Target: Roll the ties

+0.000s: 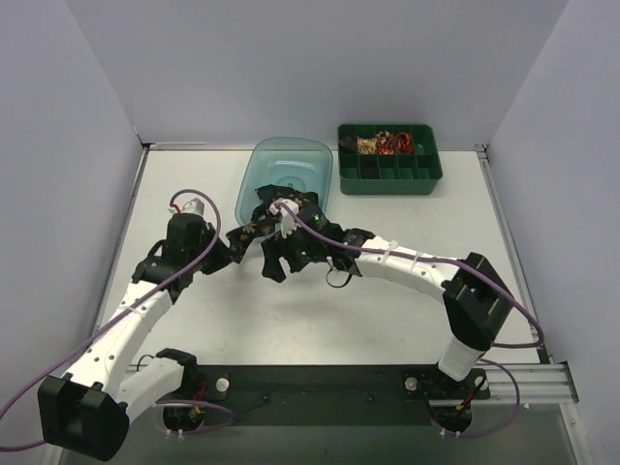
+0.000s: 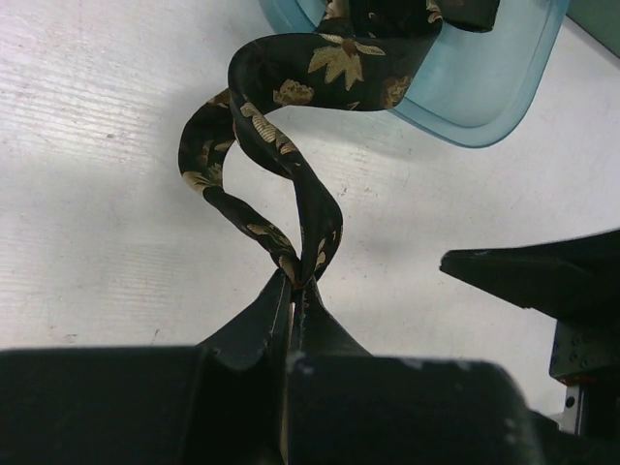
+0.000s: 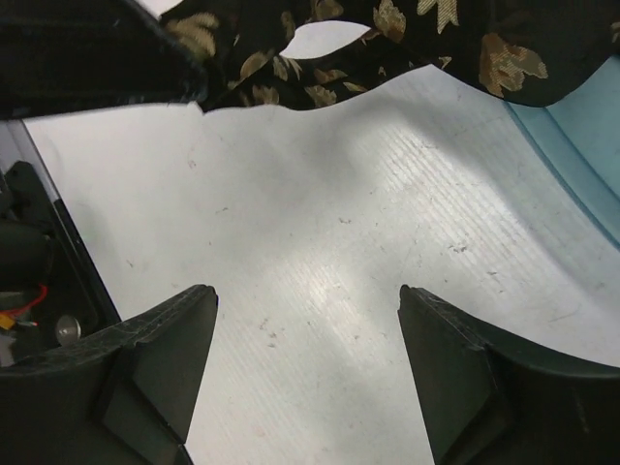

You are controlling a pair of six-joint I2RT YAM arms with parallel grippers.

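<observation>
A dark tie with gold floral pattern (image 1: 251,230) runs from the blue tray toward the left arm. In the left wrist view its end narrows into the tips of my left gripper, which is shut on it; the tie (image 2: 339,70) rises in a loose loop toward the tray. My right gripper is open, with bare tabletop showing between its fingers. From above, the right gripper (image 1: 276,260) hovers just right of the tie, covering part of it. In the right wrist view, the tie (image 3: 387,58) crosses the top, beyond the right fingers.
The translucent blue tray (image 1: 250,184) stands at the back middle, with dark cloth in its front part. A green divided box (image 1: 387,186) to its right holds several rolled ties. The front and right of the white table (image 1: 320,325) are clear.
</observation>
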